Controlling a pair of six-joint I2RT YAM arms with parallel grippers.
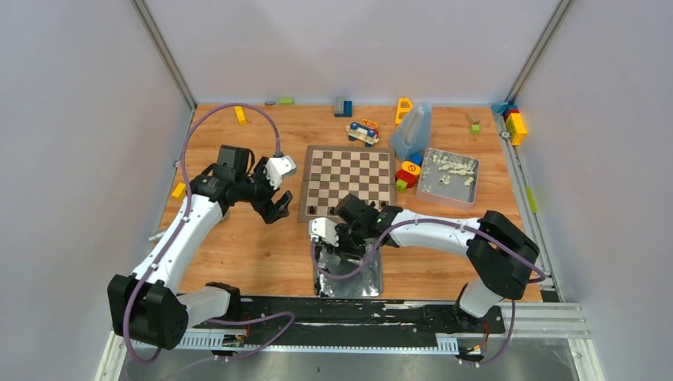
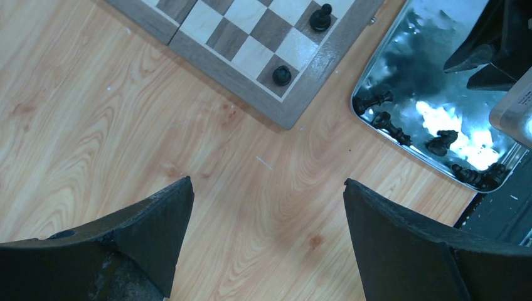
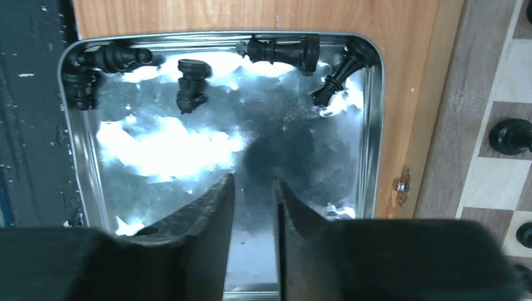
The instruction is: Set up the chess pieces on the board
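The wooden chessboard (image 1: 346, 171) has several black pieces on its near ranks, including a pawn (image 2: 320, 20) and a piece (image 2: 281, 75) near its corner. A steel tray (image 3: 169, 144) holds several fallen black pieces, such as a king (image 3: 282, 53) and a knight (image 3: 192, 88). My right gripper hangs over the tray, fingers part open with a narrow gap and nothing visible between them. My left gripper is wide open and empty above bare table left of the board.
A clear container (image 1: 451, 178) with white pieces sits right of the board. Toy bricks (image 1: 409, 173), a toy car (image 1: 362, 135) and a blue translucent object (image 1: 413, 131) lie behind and beside it. The table left of the board is mostly clear.
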